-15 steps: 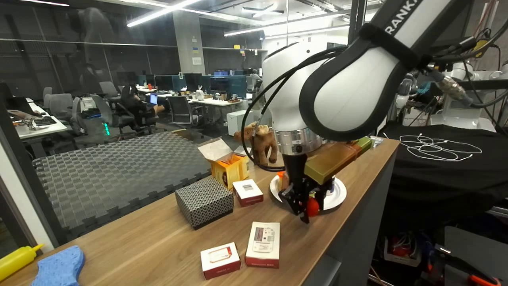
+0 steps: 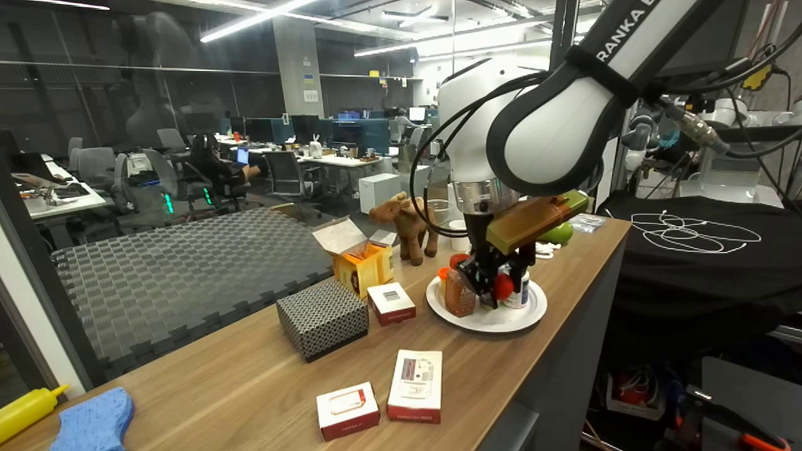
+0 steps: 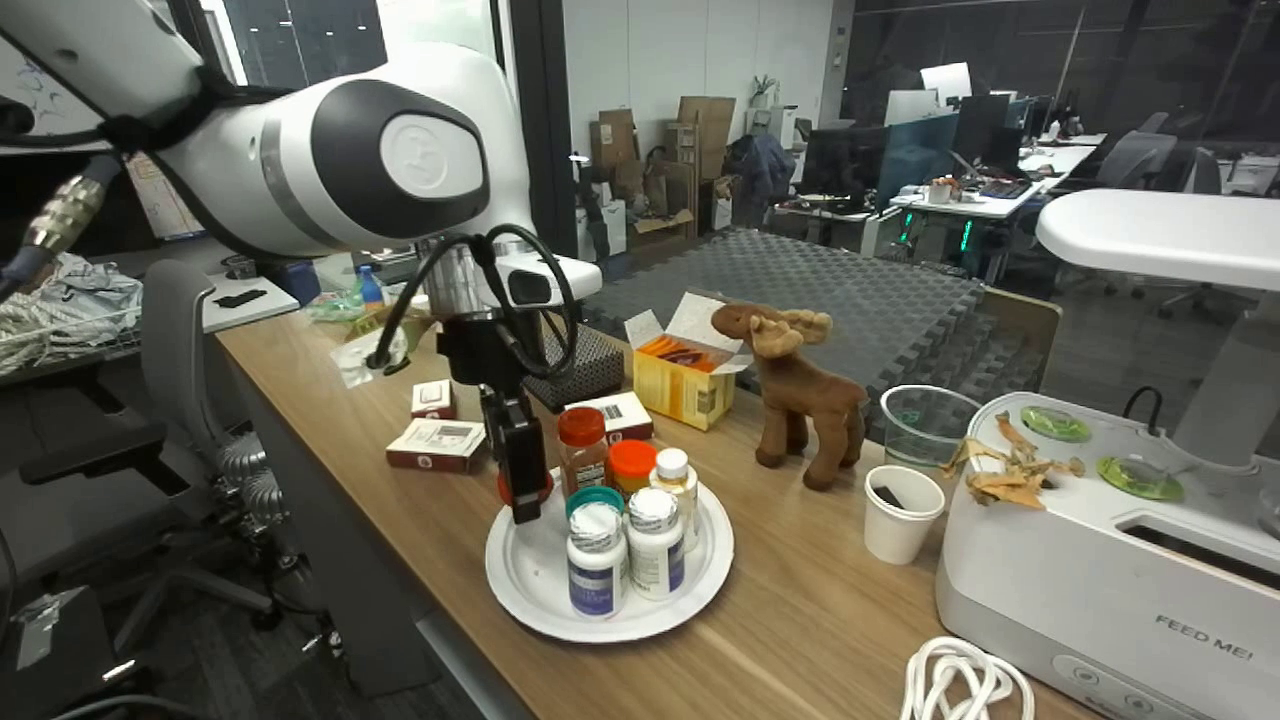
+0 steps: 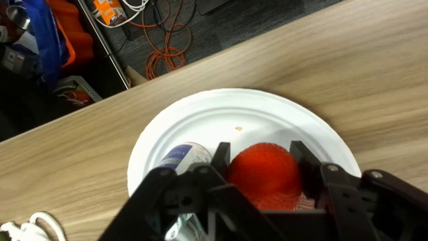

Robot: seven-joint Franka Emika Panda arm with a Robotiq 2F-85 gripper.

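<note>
A red rounded object [image 4: 262, 174] with a mesh-like texture is pinched between the fingers of my gripper, which is shut on it. Below it lies a white plate [image 3: 540, 618], crowded with several bottles. Exterior view 2 shows the red object [image 3: 531, 490] mostly covered by a black finger, over the plate's left side; whether it touches the plate I cannot tell. On the plate stand white bottles [image 3: 596, 570] with purple labels, a spice jar [image 3: 583, 446] with a red lid and an orange-lidded jar [image 3: 631, 466].
A brown toy animal [image 3: 804, 402], an open yellow box [image 3: 681, 394] and a paper cup [image 3: 902, 516] stand around the plate. Small white-and-red boxes [image 2: 415, 379] and a patterned box [image 2: 323, 319] occupy the table. The table's edge runs close to the plate.
My gripper has moved back and to the right in exterior view 1, carrying the red object from beside the plate's near rim to over the plate. The boxes have stayed put.
</note>
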